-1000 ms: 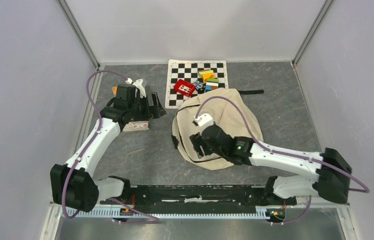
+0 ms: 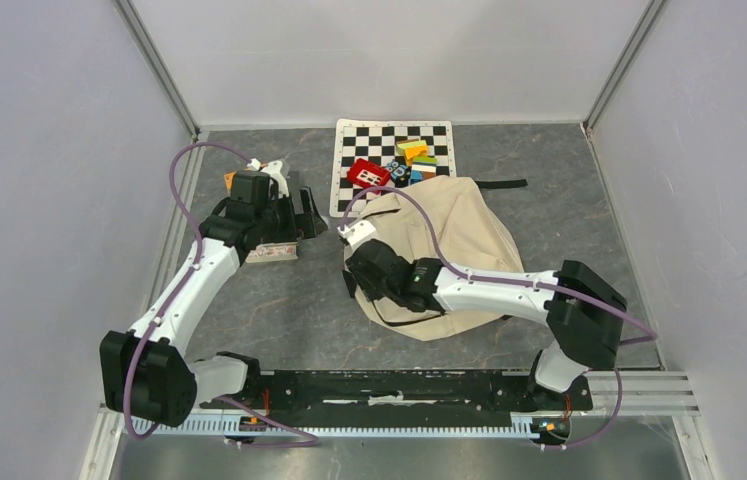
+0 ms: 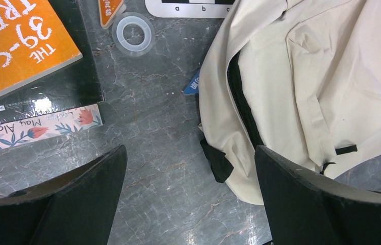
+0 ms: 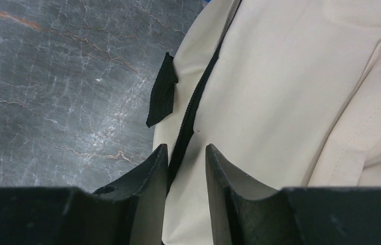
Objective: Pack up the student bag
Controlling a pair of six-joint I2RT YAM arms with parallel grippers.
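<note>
A cream cloth bag [image 2: 459, 215] with a black zipper lies flat on the grey table. Over its left edge is my right gripper [image 2: 357, 282], part open; in the right wrist view its fingertips [image 4: 161, 153] stand either side of a stretch by the black zipper [image 4: 188, 118], and whether they touch the cloth I cannot tell. My left gripper hangs wide open left of the bag, nothing between its fingers. An orange book [image 3: 20, 41] on a dark book [image 3: 89, 76] and a floral book [image 3: 40, 127] lie at the left.
A checkered board [image 2: 349, 150] behind the bag carries a red item [image 2: 368, 173] and several colourful blocks [image 2: 414, 152]. A clear tape roll [image 3: 133, 34] lies by the books. Table front left and far right are bare.
The left arm stays nearly still.
</note>
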